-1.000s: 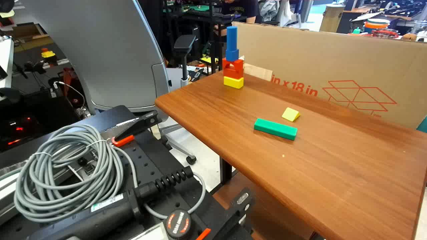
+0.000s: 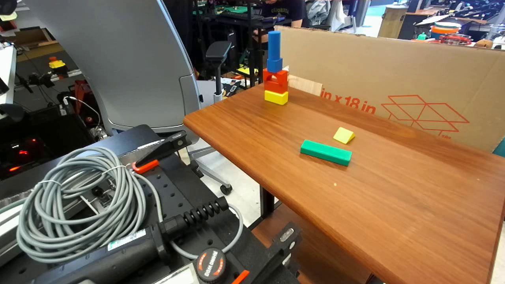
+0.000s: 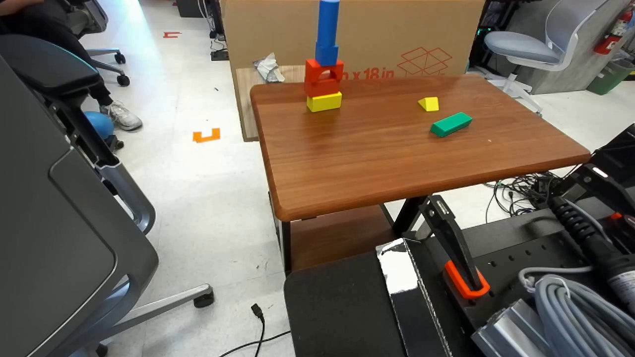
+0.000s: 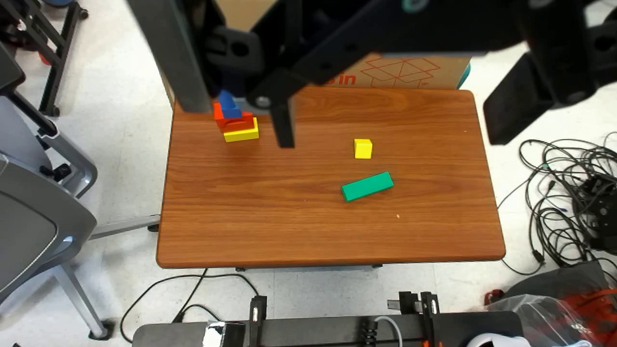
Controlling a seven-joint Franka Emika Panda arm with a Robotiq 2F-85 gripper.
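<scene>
A stack of blocks rises at the table's far left corner: a yellow block [image 2: 275, 97] at the bottom, red pieces [image 2: 275, 81] with an arched opening above it, then a blue block [image 2: 274, 64] with an upright blue cylinder [image 2: 274, 44] on top. Apart from it, a green bar [image 2: 326, 152] lies flat, and a small yellow wedge [image 2: 344, 135] sits just behind the bar. My gripper shows only in the wrist view, high over the table, its fingers spread wide with nothing between them. Part of the stack is hidden behind the gripper there.
The wooden table [image 3: 381, 160] is otherwise clear, with wide free room at front and right. A cardboard sheet [image 2: 388, 71] stands along its back edge. A grey chair [image 3: 71, 196] is close to the left side.
</scene>
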